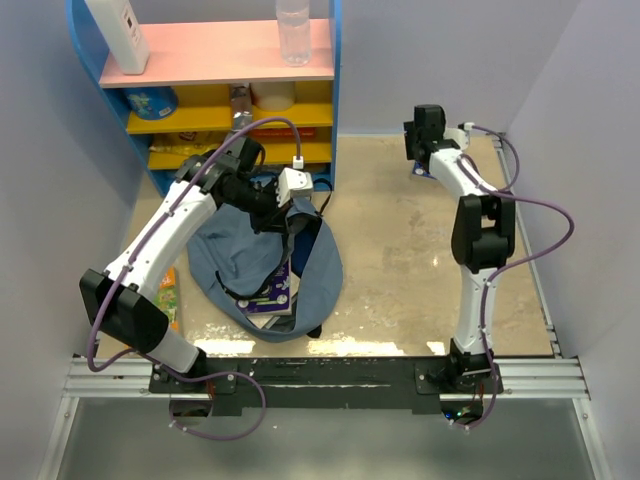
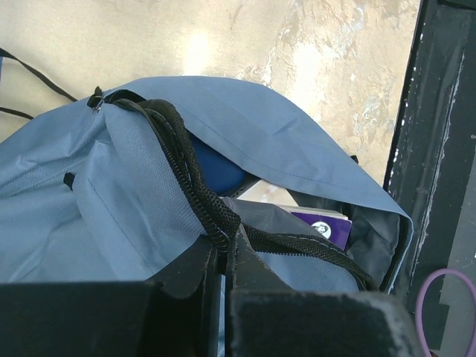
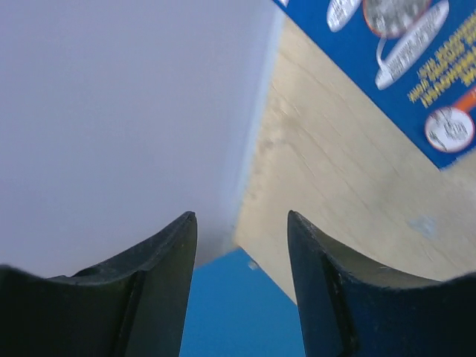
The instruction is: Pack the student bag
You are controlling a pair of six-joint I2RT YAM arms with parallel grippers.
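Observation:
An open blue-grey bag [image 1: 320, 285] lies left of centre on the table. Inside it show a dark blue item [image 2: 216, 163] and a purple book [image 1: 265, 300]. My left gripper is shut on the black zipper edge of the bag. My right gripper is at the back right, over a blue printed book [image 3: 401, 67]; its two fingertips stand apart in the right wrist view, and I cannot see anything between them there.
A blue shelf [image 1: 336, 100] with bottles and packets stands at back left. An orange-green packet [image 1: 166, 296] lies at the left. The middle-right of the table [image 1: 420, 280] is clear. Walls bound both sides.

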